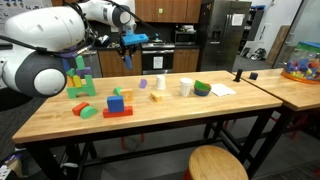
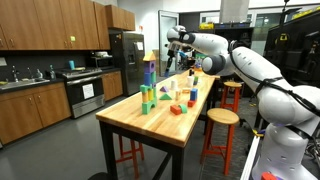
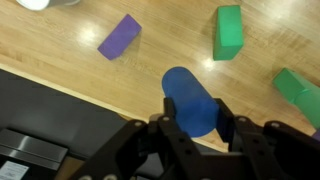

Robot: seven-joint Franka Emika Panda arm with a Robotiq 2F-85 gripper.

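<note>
A blue block with a rounded end (image 3: 190, 100) fills the middle of the wrist view, and my gripper is shut on it. In exterior view 1 the same blue block (image 1: 128, 61) hangs upright below the gripper (image 1: 128, 48), above the back left of the table. Beneath it in the wrist view, a purple block (image 3: 120, 36) and a green block (image 3: 229, 32) lie apart on the wood. Another green block (image 3: 297, 92) is at the right. The held block is partly hidden behind the gripper's fingers.
A colourful block stack (image 1: 80, 78) stands at the table's left end. A blue block (image 1: 116, 103) sits on a red one (image 1: 118, 113) near the front. White cups (image 1: 186, 87) and a green bowl (image 1: 202, 89) are farther right; free wood lies at front centre.
</note>
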